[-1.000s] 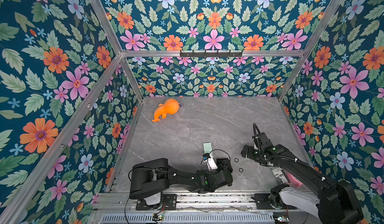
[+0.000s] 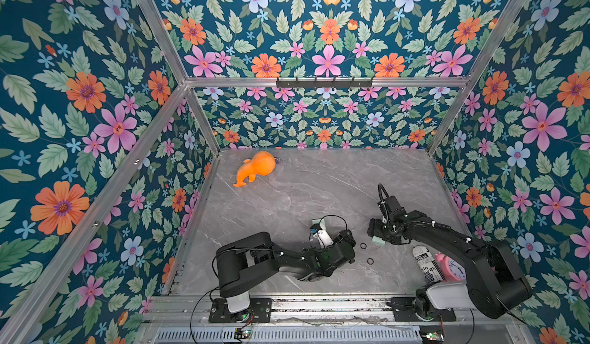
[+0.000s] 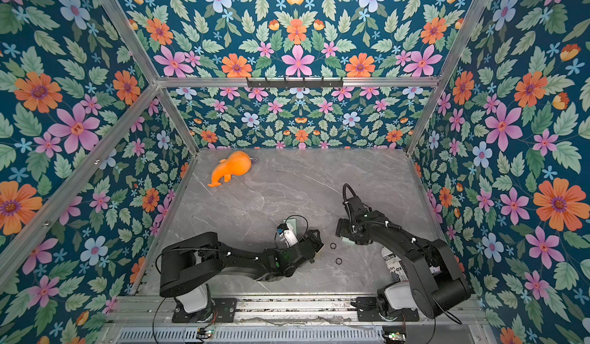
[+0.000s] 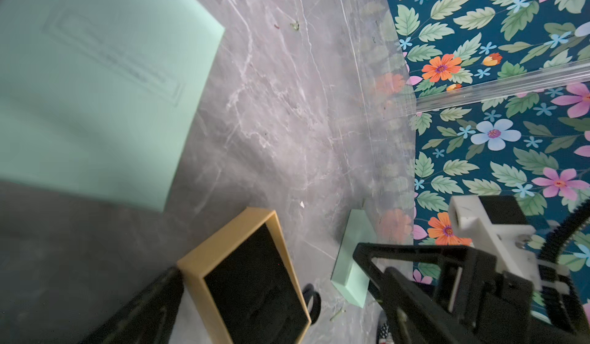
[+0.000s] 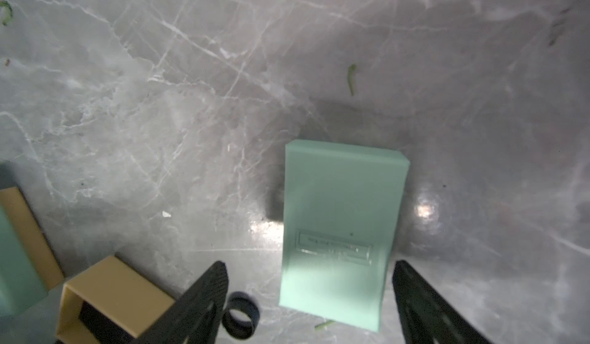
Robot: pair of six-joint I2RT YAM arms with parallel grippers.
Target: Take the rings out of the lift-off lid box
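Observation:
A tan-walled open box [image 4: 245, 270] with a black interior lies between the fingers of my open left gripper, which hangs over it. In the right wrist view that box [image 5: 119, 288] is at lower left. Beside it a black ring [image 5: 239, 315] rests on the table; the top left view has two small rings [image 2: 363, 245] apart from each other. My right gripper is open above a mint-green box-shaped piece [image 5: 341, 221], one finger on either side, with no contact visible. A second mint-green piece [image 4: 98, 92] is large in the left wrist view.
A printed white-and-black can [image 2: 426, 264] and a pink round clock [image 2: 451, 266] sit under the right arm. An orange toy [image 2: 255, 167] lies at the back left. Apart from the orange toy, the back and middle of the grey table [image 2: 332, 184] are bare.
The left gripper has shifted back over the open box, covering it from above. My right gripper has moved slightly left and lower over the mint-green piece. The rings stay put.

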